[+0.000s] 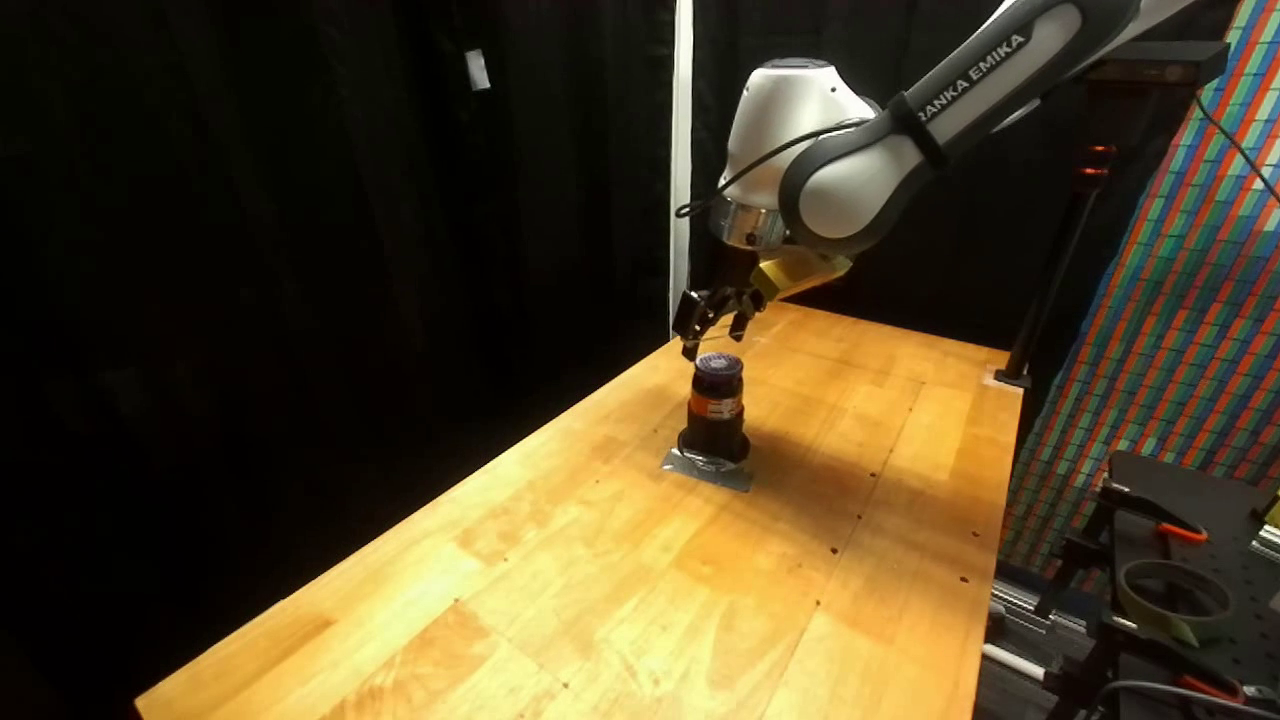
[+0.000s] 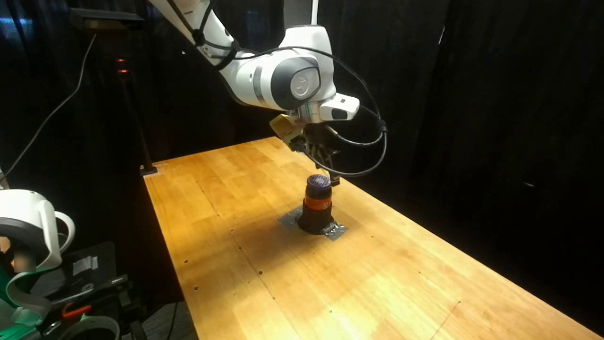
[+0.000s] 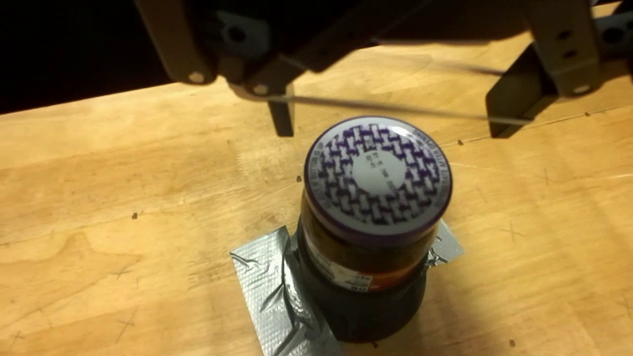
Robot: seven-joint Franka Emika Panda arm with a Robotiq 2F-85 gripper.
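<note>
A jar [image 1: 717, 406] stands upright in a black holder [image 2: 315, 221] on the wooden table. Its purple-and-white patterned lid [image 3: 380, 175] is on, with an orange label band below. Silver tape [image 3: 267, 285] fixes the holder to the table on both sides. Above the jar hangs my gripper, its fingers [image 3: 522, 92] spread wide. Nothing shows between them apart from a thin strand that crosses the gap. The lid is apart from the fingers in the wrist view.
Wide bare table [image 1: 624, 576] surrounds the holder. A black post [image 1: 1056, 276] rises at the table's far corner. Beside the table, a dark cart [image 1: 1182, 516] holds a tape roll [image 1: 1173, 596]. A looped cable [image 2: 382, 147] hangs from the arm.
</note>
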